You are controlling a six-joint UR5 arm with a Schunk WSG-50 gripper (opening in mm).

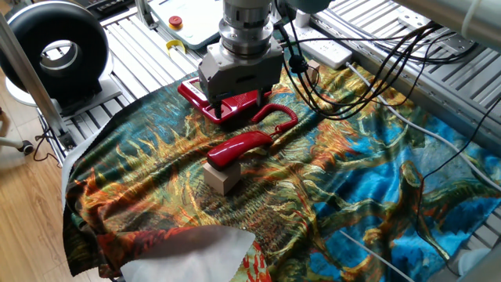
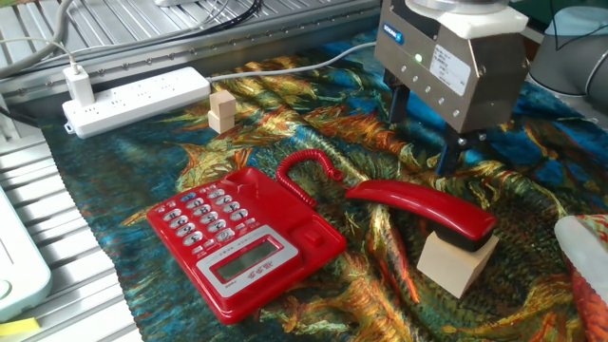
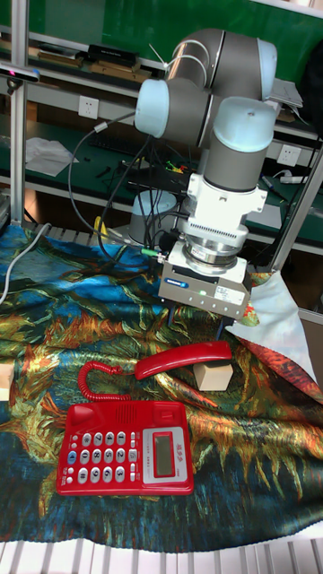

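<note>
My gripper (image 2: pixel 423 138) is open, its two dark fingers spread wide with nothing between them. It hangs above the patterned cloth, apart from the red handset (image 2: pixel 418 203). In exterior view 2 it appears behind the handset, and in exterior view 3 the fingers (image 3: pixel 171 317) point down just beyond it. One end of the handset lies on a wooden block (image 2: pixel 457 265); the other slants down toward the cloth. A coiled red cord (image 2: pixel 302 176) runs from it to the red telephone base (image 2: pixel 328 242), whose keypad and display face up. In exterior view 1 my gripper partly covers the base.
A white power strip (image 2: pixel 138 102) and small stacked wooden blocks (image 2: pixel 221 112) stand behind the phone. Black cables (image 1: pixel 368 78) loop beside the arm. Wrinkled patterned cloth (image 1: pixel 313 211) covers the table, with open room around the handset.
</note>
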